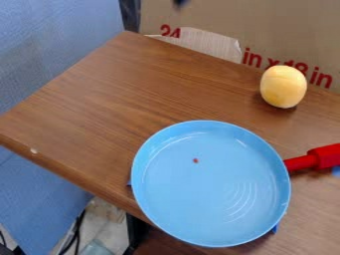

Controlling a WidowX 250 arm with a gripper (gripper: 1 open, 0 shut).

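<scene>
A light blue round pan or plate lies on the wooden table in the lower middle, a small red speck on it. A red handle-like object sticks out from its right side. A pale yellow round object, like a fruit, stands at the back right. At the very top edge, only a dark blurred tip of what may be my gripper shows; whether it is open or shut cannot be made out.
A cardboard box wall with red printing borders the back. Blue padded material lies beyond the table's left edge, with cables below. The table's left part is clear.
</scene>
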